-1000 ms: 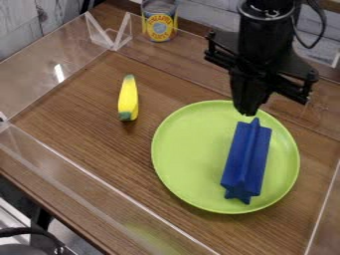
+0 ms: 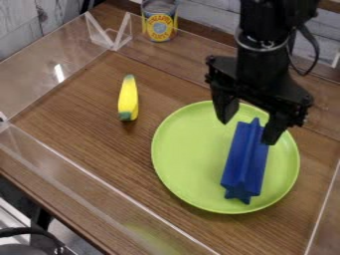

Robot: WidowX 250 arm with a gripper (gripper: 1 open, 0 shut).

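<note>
A black gripper hangs from the top right, open, its fingers reaching down over the upper part of a blue star-shaped bar. The bar lies lengthwise on a green plate. The fingers are around or just above the bar's far end; whether they touch it I cannot tell.
A yellow toy corn or banana lies left of the plate on the wooden table. A can with a yellow label stands at the back. Clear plastic edges run along the left.
The gripper has come lower and toward the camera, its fingers now farther down over the blue bar. The bar and plate look unmoved.
</note>
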